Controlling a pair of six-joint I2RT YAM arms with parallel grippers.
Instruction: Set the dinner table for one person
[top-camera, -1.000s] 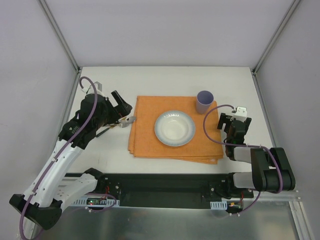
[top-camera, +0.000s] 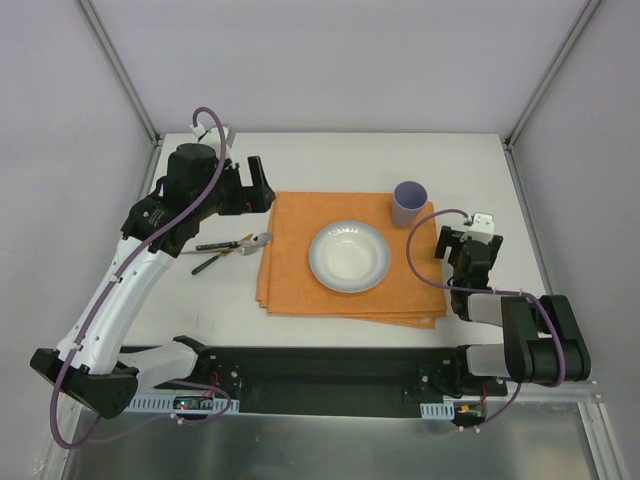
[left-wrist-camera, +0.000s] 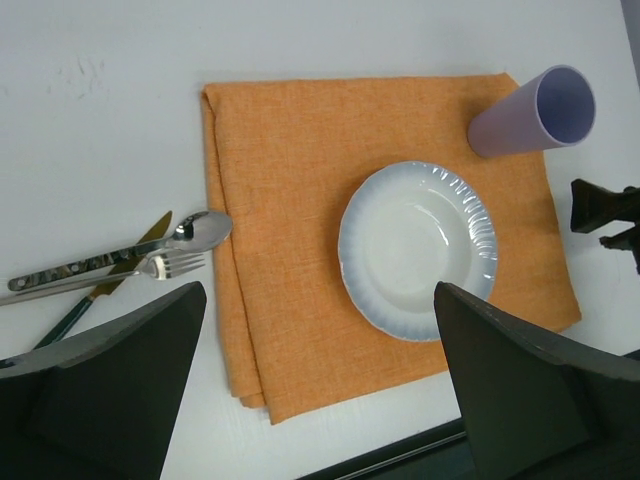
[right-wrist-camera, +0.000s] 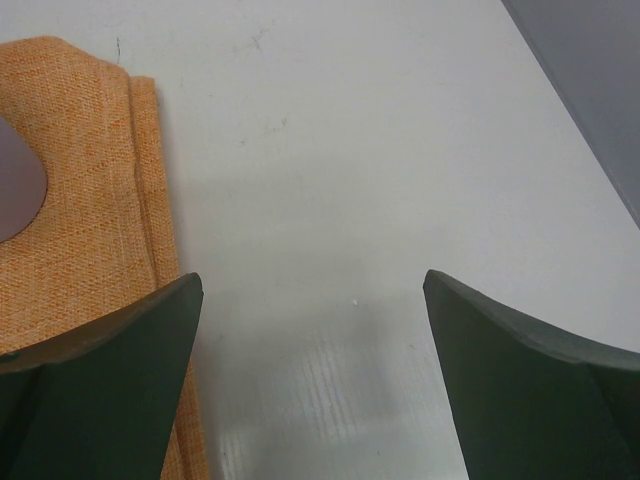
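Note:
A white plate (top-camera: 349, 257) lies near the middle of the orange placemat (top-camera: 298, 290), and a lilac cup (top-camera: 408, 203) stands at the mat's back right corner. Left of the mat, a spoon (left-wrist-camera: 202, 231), a fork (left-wrist-camera: 170, 264) and a green-handled knife (left-wrist-camera: 70, 318) lie crossed in a small pile; the spoon's bowl touches the mat's left edge. My left gripper is open above the table, between the cutlery and the mat, with nothing between its fingers. Low at the mat's right edge, my right gripper stands open over bare table.
White tabletop (top-camera: 300, 160) is free behind the mat and at the front left. Grey walls (top-camera: 590, 150) close in the sides and back. A dark gap (top-camera: 330, 375) runs along the table's front edge.
My left arm has risen and moved away from the front, its gripper staying open and uncovering more of the cutlery. The right arm, plate, cup and mat are where they were.

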